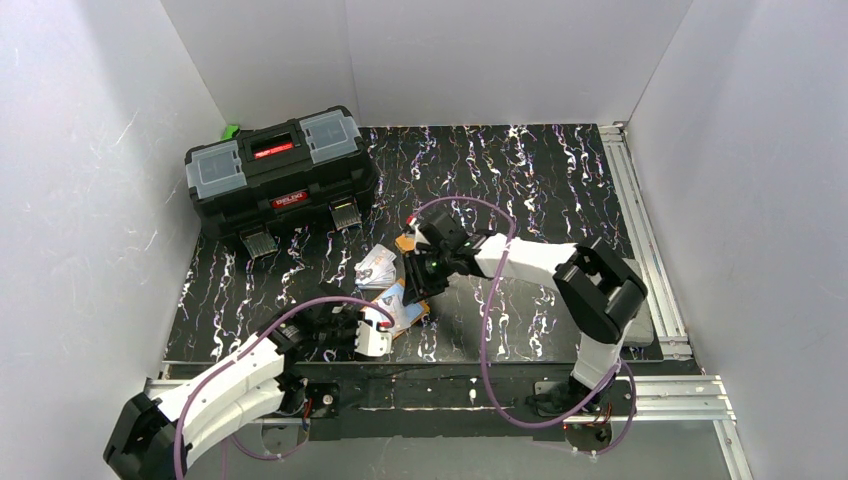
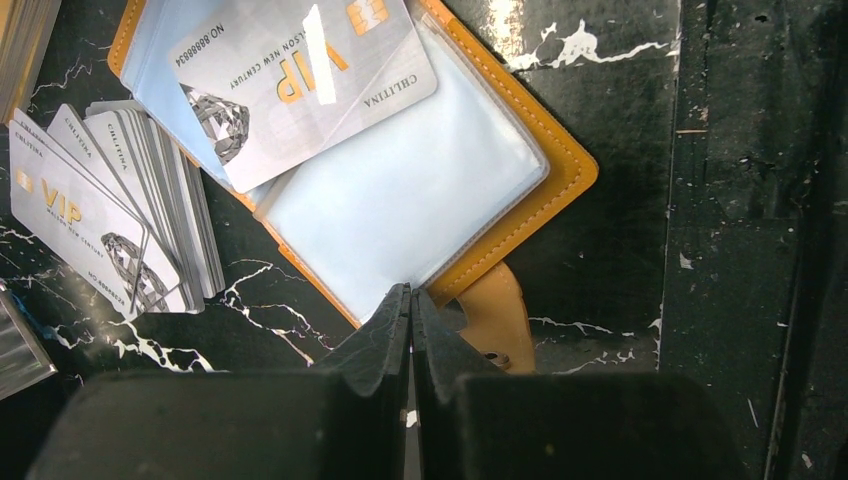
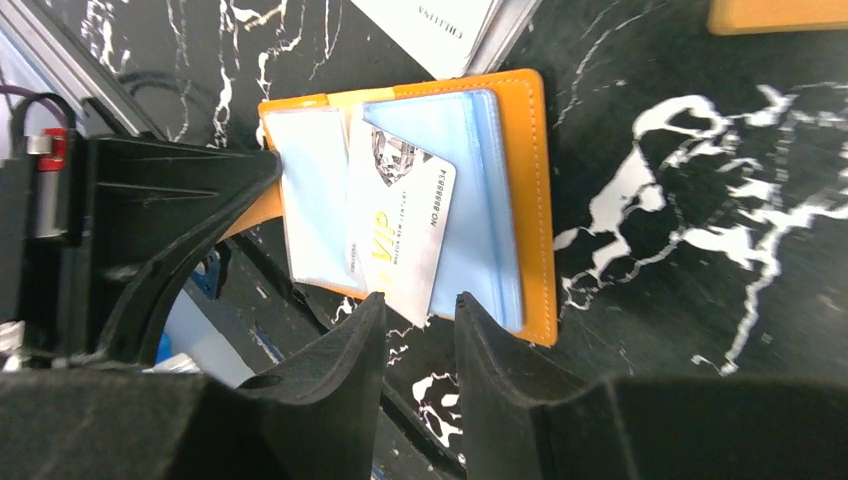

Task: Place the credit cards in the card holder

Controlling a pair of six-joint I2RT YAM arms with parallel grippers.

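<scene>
The tan card holder (image 2: 572,170) lies open on the dark table, its pale pages facing up. A silver VIP card (image 3: 405,225) rests slanted across the middle of it, one corner past the holder's edge; whether it sits inside a clear sleeve I cannot tell. My left gripper is shut, its tips at a corner of the pages, with nothing clearly showing between them. Above the holder's near edge, my right gripper has its fingers apart and empty, close to the card's end. A fanned stack of similar cards (image 2: 130,210) lies beside the holder.
Another tan item (image 3: 785,14) lies behind, partly hidden by my right arm in the top view. A black toolbox (image 1: 280,175) stands at the back left. The table's right half (image 1: 560,190) is mostly bare.
</scene>
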